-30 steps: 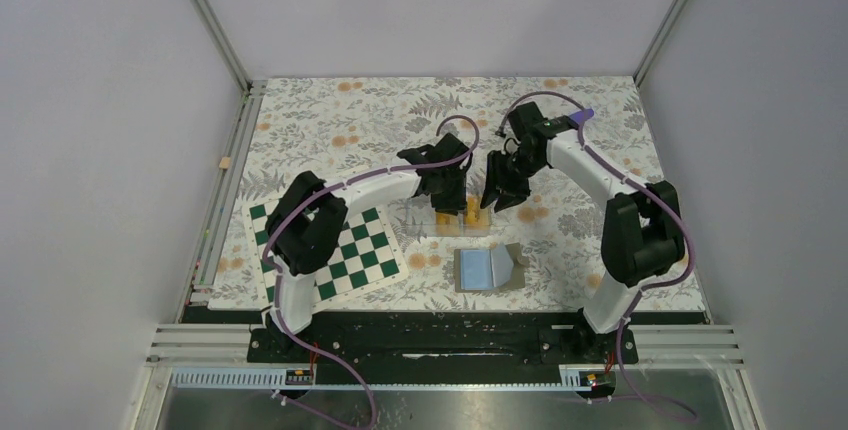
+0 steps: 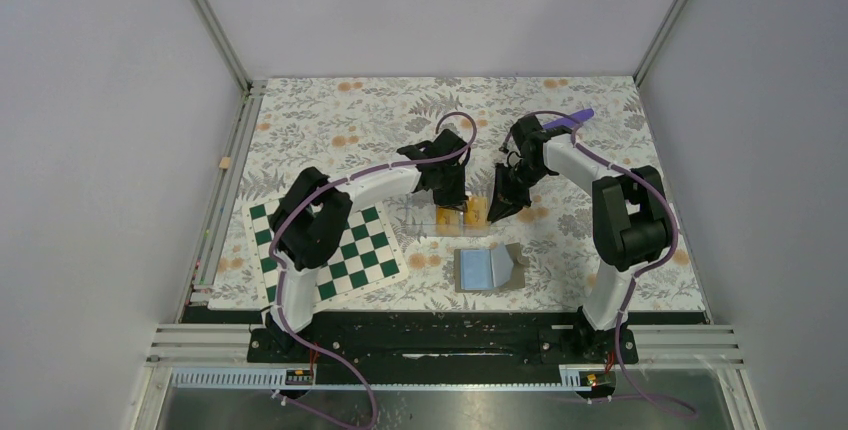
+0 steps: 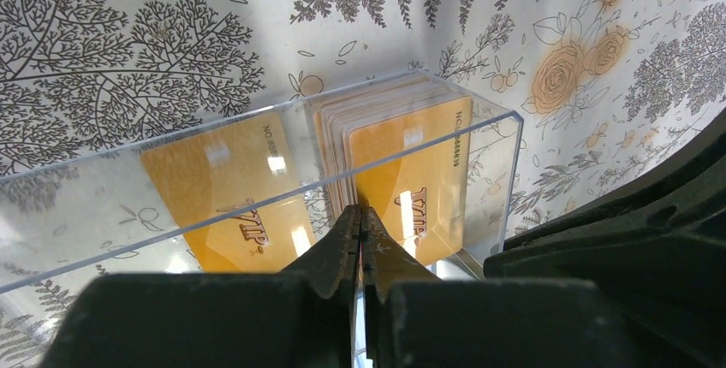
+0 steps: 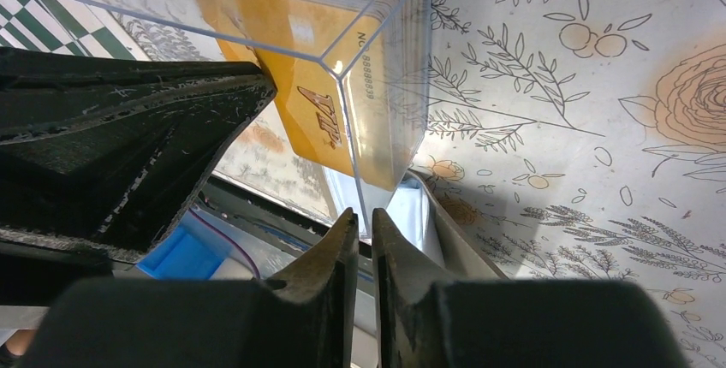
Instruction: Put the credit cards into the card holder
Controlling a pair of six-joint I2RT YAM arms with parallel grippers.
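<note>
A clear box (image 3: pixel 514 171) on the patterned mat holds a thick stack of orange cards (image 3: pixel 419 154) at its right end and another orange card (image 3: pixel 244 205) to the left of it. My left gripper is shut, its tips over the lower left edge of the stack, with nothing seen between them. At the box's right end is my right gripper; a narrow gap parts its fingers, and the box's corner edge runs down toward this gap. The grey card holder (image 2: pixel 488 268) lies open in front of the box, pale blue inside.
At the left, a green and white checkered board (image 2: pixel 350 260) lies under the left arm. A purple object (image 2: pixel 570 120) is behind the right arm. Both grippers are close together over the box. Open mat lies behind them and at the far right.
My right gripper has come lower and slightly toward the front, beside the box's right end. The left arm is nearly still, and the card holder has not moved.
</note>
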